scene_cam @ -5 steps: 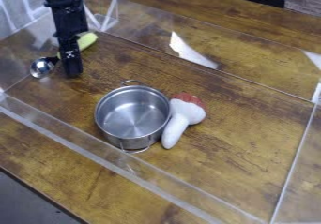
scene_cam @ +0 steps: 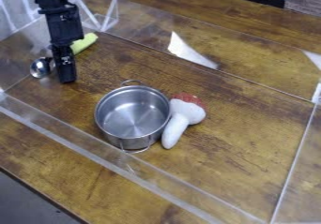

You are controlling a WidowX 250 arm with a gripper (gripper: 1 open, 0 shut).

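My black gripper [scene_cam: 66, 70] is low over the wooden table at the upper left, shut, beside a shiny metal spoon [scene_cam: 40, 67]; whether it touches the spoon is hard to tell. A pale green object [scene_cam: 84, 42] lies just behind the gripper, partly hidden. A steel pot [scene_cam: 130, 117] with two handles stands at the centre. Against its right side lies a white object with a red patch [scene_cam: 186, 115], resembling a toy mushroom.
Clear plastic walls [scene_cam: 189, 195] surround the work area on the wooden table [scene_cam: 238, 153]. A white scrap or reflection shows at the back. The right half of the area is otherwise clear.
The gripper has shifted very slightly since a second ago; the pot and other objects have stayed in place.
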